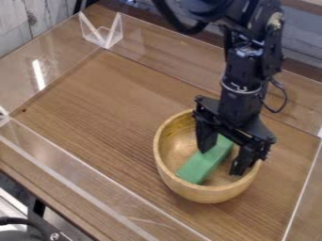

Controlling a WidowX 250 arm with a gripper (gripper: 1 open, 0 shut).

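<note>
My black gripper [231, 142] reaches down over a tan bowl [204, 190] on the wooden table, its open fingers spread at and inside the bowl's rim. A green oblong object [198, 165] lies inside the bowl, partly hidden under the gripper. I cannot tell whether the fingers touch it.
The wooden table [101, 122] is bare to the left of the bowl. A clear V-shaped plastic holder [104, 28] stands at the far left back. Walls edge the table at the back, and a dark gap shows at the lower left.
</note>
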